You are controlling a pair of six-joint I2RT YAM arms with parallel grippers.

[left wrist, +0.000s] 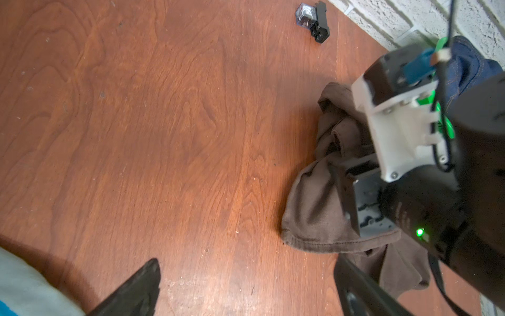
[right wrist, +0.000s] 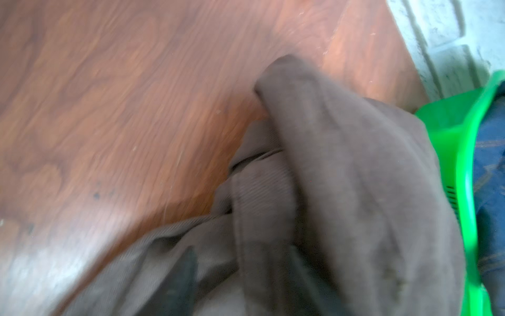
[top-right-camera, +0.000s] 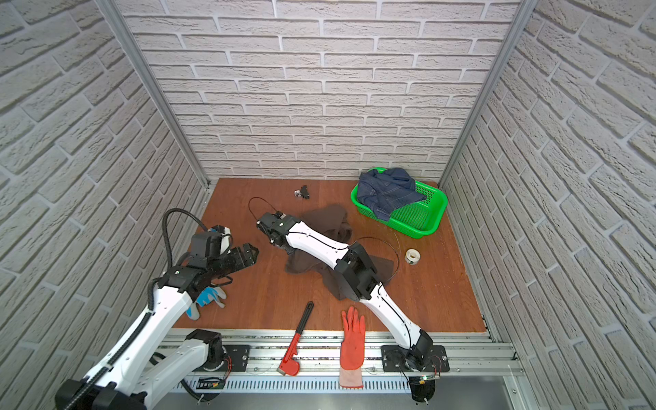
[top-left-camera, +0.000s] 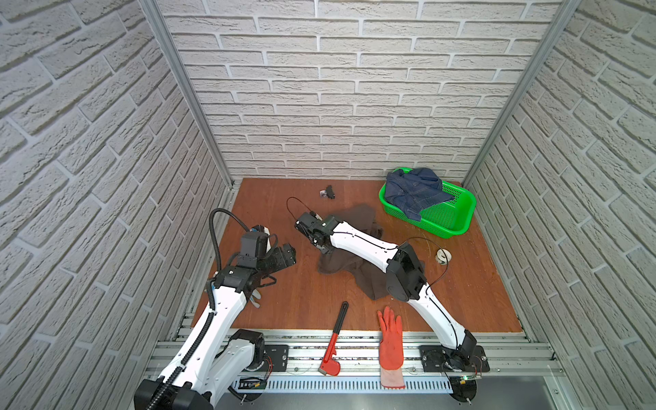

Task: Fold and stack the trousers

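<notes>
Brown trousers (top-left-camera: 372, 278) lie crumpled in the middle of the table, partly hidden under my right arm in both top views. In the right wrist view, the folds of the trousers (right wrist: 336, 173) fill much of the picture, and my right gripper is over them with its fingers parted; the view is blurred and I see no cloth clearly pinched. My left gripper stands open over bare wood to the left of the trousers (left wrist: 321, 205), with nothing between its fingers. Dark blue jeans (top-left-camera: 413, 191) hang in the green basket.
The green basket (top-left-camera: 447, 222) stands at the back right. A roll of tape (top-right-camera: 412, 256) is on the right side, a small black-and-clear item (left wrist: 313, 21) at the back. Blue-grey gloves (top-right-camera: 207, 298) lie under the left arm. Table room is free at front right.
</notes>
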